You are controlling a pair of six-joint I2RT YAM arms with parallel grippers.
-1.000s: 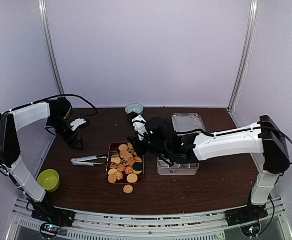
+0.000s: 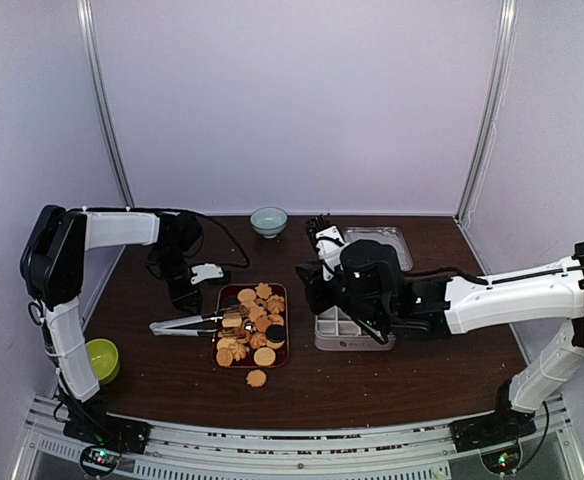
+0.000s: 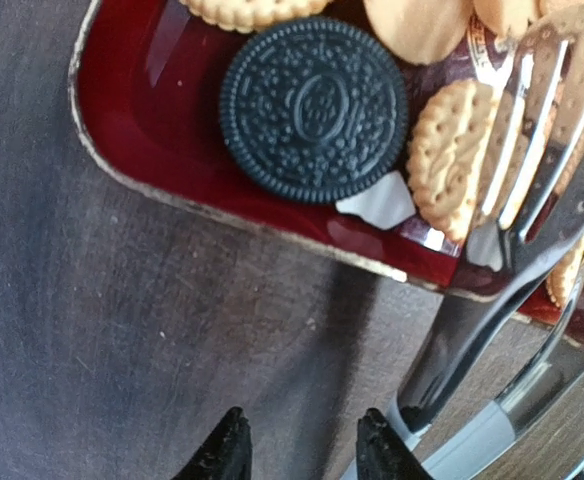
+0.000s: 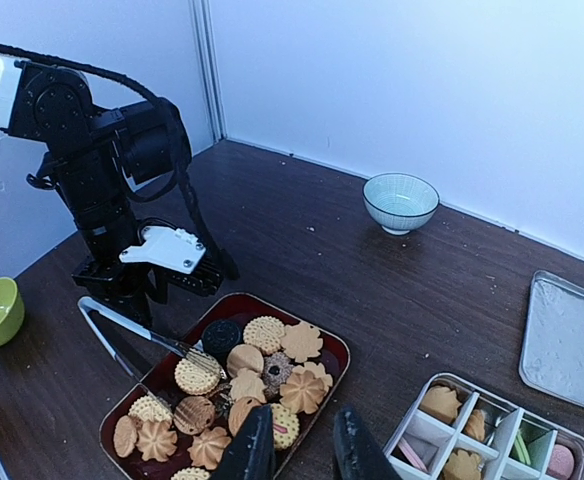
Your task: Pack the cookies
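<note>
A red tray (image 2: 252, 362) holds assorted cookies, among them a dark sandwich cookie (image 3: 314, 110). Metal tongs (image 2: 177, 327) lie across its left side. My left gripper hangs over the tongs' handles at the tray's left, its fingers apart with nothing seen between them. My right gripper is above the area right of the tray, its fingers apart and empty. A compartment box (image 4: 442, 438) with some cookies in several cells stands right of the tray, partly hidden by the right arm in the top view.
A clear tray (image 4: 567, 340) lies behind the box. A pale bowl (image 2: 269, 220) stands at the back, a green bowl (image 2: 103, 359) at front left. One cookie (image 2: 256, 378) lies on the table before the red tray.
My left arm has moved right and down toward the tongs. My right arm has moved right, from over the cookie tray toward the box.
</note>
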